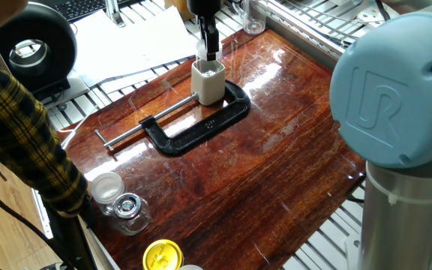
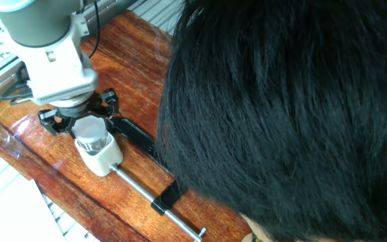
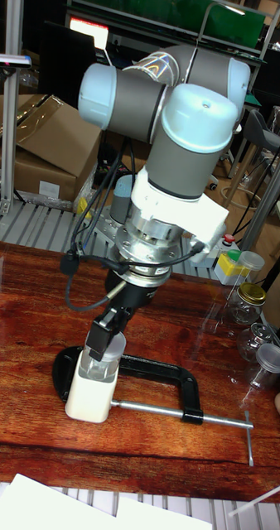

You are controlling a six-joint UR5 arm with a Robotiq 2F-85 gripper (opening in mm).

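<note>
A clear jar with a whitish lid (image 2: 90, 128) stands in a cream-coloured square holder (image 1: 208, 84). The holder sits on the wooden table, within the fingers of a black C-clamp (image 1: 193, 138), whose steel screw (image 3: 148, 408) meets its side. Over the jar is my gripper (image 2: 79, 112), its two black fingers (image 2: 48, 122) spread wide to either side of the lid, open. From exterior view 1 the fingers line up edge-on and partly cover the lid. Whether a finger touches the lid I cannot tell.
Several jars, one with a yellow lid (image 1: 162, 256) and one with a silver lid (image 1: 127, 205), stand near the table edge beside a person's sleeved arm (image 1: 25, 135). That person's head (image 2: 287, 101) blocks much of exterior view 2. Much of the tabletop (image 1: 276, 180) is bare.
</note>
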